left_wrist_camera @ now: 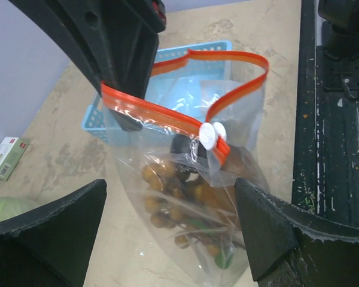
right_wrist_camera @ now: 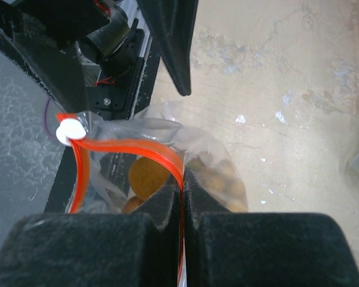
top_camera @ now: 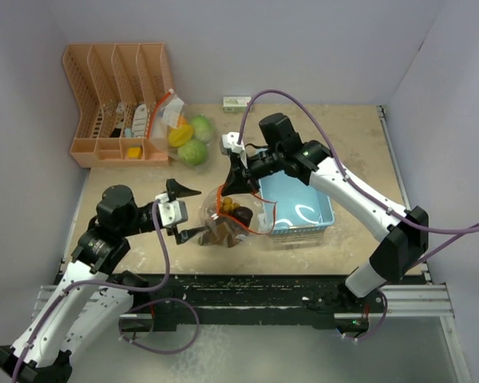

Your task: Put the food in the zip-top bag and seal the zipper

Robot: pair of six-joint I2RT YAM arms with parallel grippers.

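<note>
A clear zip top bag (top_camera: 223, 231) with an orange zipper rim stands with its mouth open near the table's middle. Inside it lie several small yellow-orange foods (left_wrist_camera: 161, 188) and a dark round food (top_camera: 242, 215). White slider discs (left_wrist_camera: 207, 136) sit at one corner of the zipper. My right gripper is shut on the orange rim (right_wrist_camera: 146, 147), which runs between its fingertips. To the left of the bag my left gripper (top_camera: 193, 214) stands wide open, facing the bag, with nothing held.
The empty blue basket (top_camera: 291, 199) stands right of the bag, behind the right arm. At the back left are a pink divided rack (top_camera: 116, 104) and another bag with green and yellow food (top_camera: 193, 140). A small box (top_camera: 236, 104) rests by the back wall.
</note>
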